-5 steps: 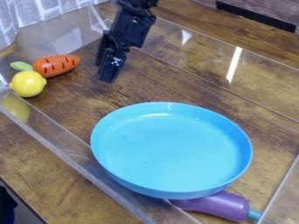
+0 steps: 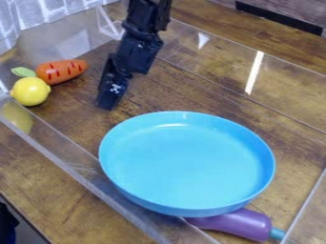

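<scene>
My black gripper (image 2: 112, 88) reaches down from the top of the view and hangs low over the wooden floor, right of an orange carrot (image 2: 60, 71) and a yellow lemon (image 2: 30, 91). Nothing shows between its dark fingers, which look apart, though they are hard to make out. A large light-blue plate (image 2: 186, 158) fills the lower middle.
A purple eggplant (image 2: 234, 224) lies below the plate at the lower right. Clear plastic walls edge the workspace on several sides. The wooden floor right of my gripper and above the plate is clear.
My gripper has moved slightly down and to the left, lower over the floor. The plate, carrot, lemon and eggplant have not moved.
</scene>
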